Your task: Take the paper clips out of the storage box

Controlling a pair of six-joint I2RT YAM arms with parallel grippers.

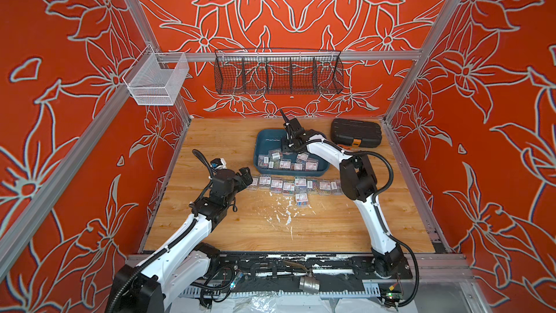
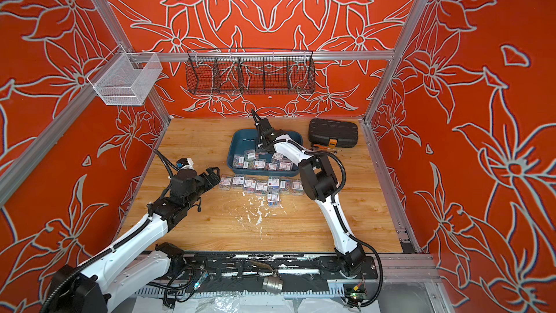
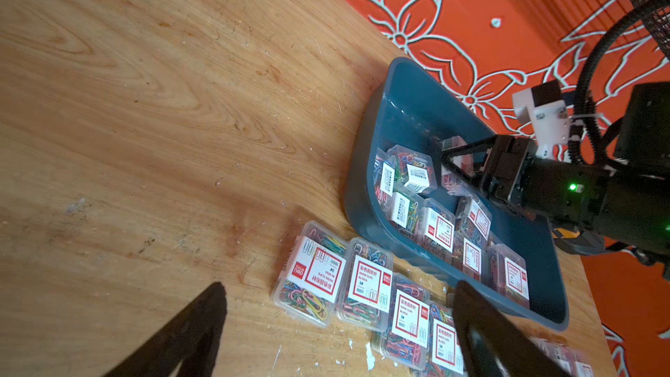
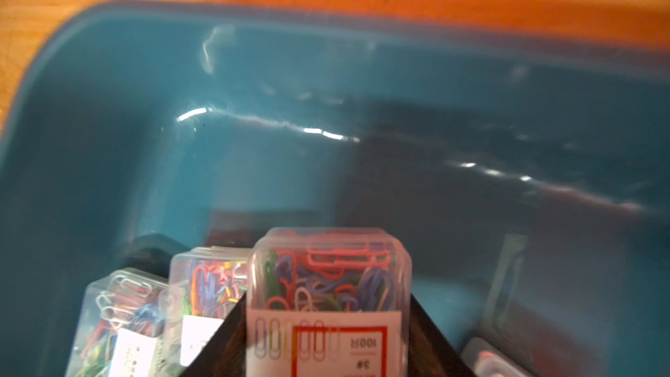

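Note:
A teal storage box point(image 1: 257, 142) holds several clear paper-clip cases point(image 3: 438, 230). Inside it, my right gripper is shut on a paper-clip case point(image 4: 328, 272), whose coloured clips and label fill the lower middle of the right wrist view. In front of the box lies a row of paper-clip cases point(image 3: 365, 282) on the table, with one point(image 1: 301, 199) nearer the front. My left gripper stands open above the table at the left end of that row, nothing between its fingers.
A black tool case point(image 1: 355, 130) lies right of the box. Wire baskets point(image 1: 278, 75) hang on the back wall and at the left point(image 1: 156, 81). The table point(image 1: 179, 208) is clear at left and right. White scraps lie in front of the row.

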